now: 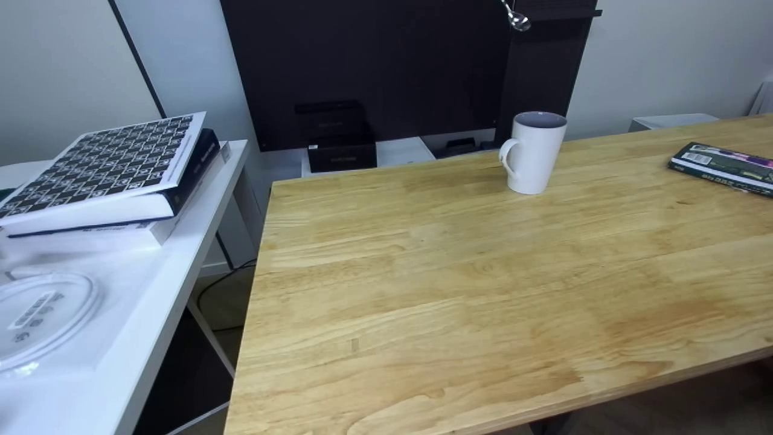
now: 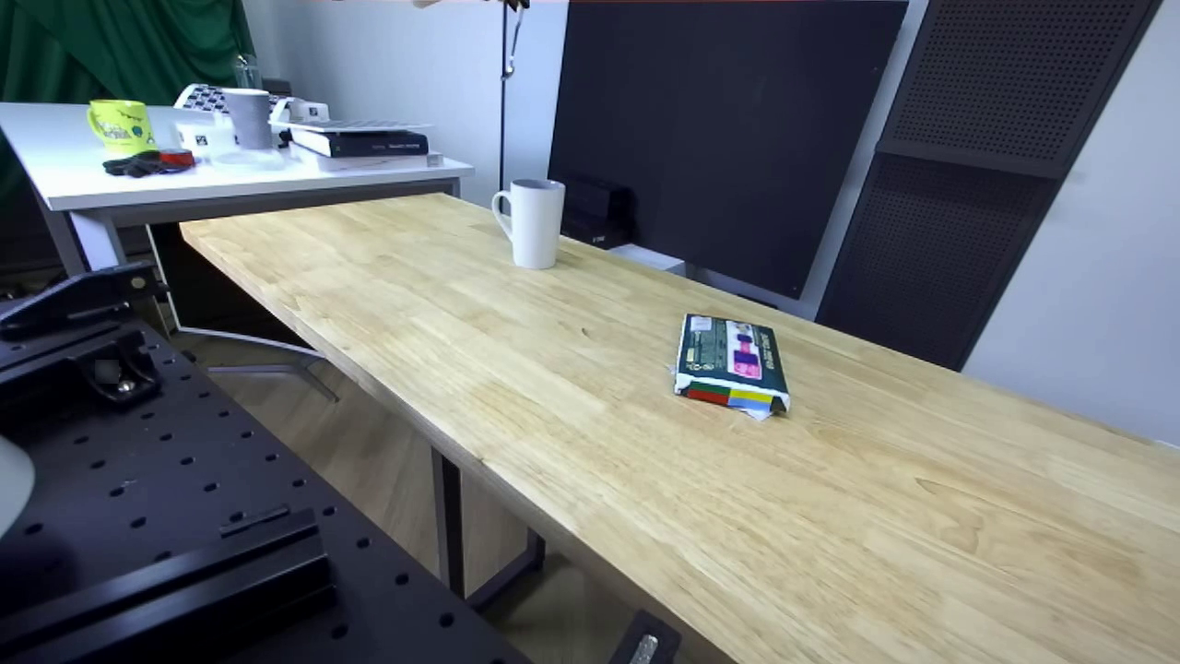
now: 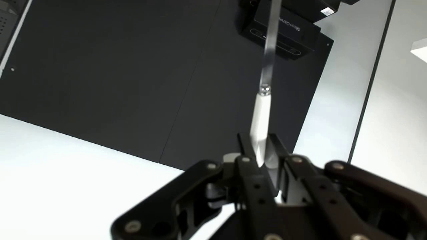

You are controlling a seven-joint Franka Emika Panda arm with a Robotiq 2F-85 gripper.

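My gripper is shut on the white handle of a spoon [image 3: 261,116]; its metal shaft runs up out of the wrist view, so the bowl is out of sight there. In exterior view 1 the spoon's shiny bowl [image 1: 519,22] hangs at the top, tipped downward, above and slightly left of a white mug [image 1: 532,159], well clear of its rim. The mug stands upright, grey inside, its handle to the left. Exterior view 2 shows the spoon [image 2: 512,50] high above the mug [image 2: 536,227]. Most of the arm is out of frame.
A dark green packet [image 1: 724,168] lies on the wooden table [image 1: 435,304] right of the mug. Books [image 1: 101,170] are stacked on the white side table. The front of the wooden table is bare. A black panel [image 1: 377,65] stands behind.
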